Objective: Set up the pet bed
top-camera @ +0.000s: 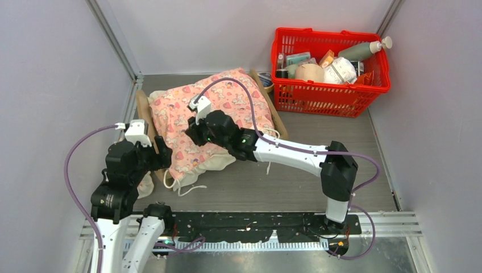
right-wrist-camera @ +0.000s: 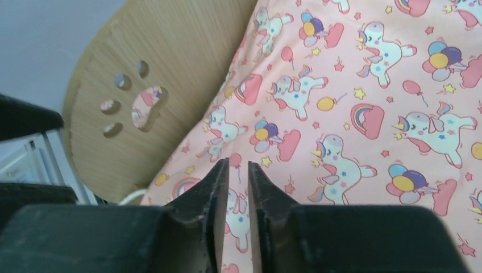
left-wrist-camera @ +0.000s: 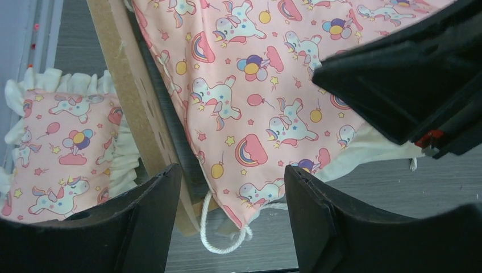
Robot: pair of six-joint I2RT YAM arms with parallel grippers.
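A pink unicorn-print cushion cover (top-camera: 233,99) with cream edges and white ties lies on a wooden bed frame (top-camera: 142,108). My left gripper (top-camera: 162,151) is open over its left front corner, fingers apart above the cloth and tie (left-wrist-camera: 220,248). My right gripper (top-camera: 196,129) hovers over the cushion's middle; in the right wrist view its fingertips are close together, with a small gap showing cloth between them. A small frilled pillow (left-wrist-camera: 62,148) lies left of the frame.
A red basket (top-camera: 329,99) full of bottles and items stands at the back right, beside a small bowl behind the frame. Grey floor is clear right of the bed.
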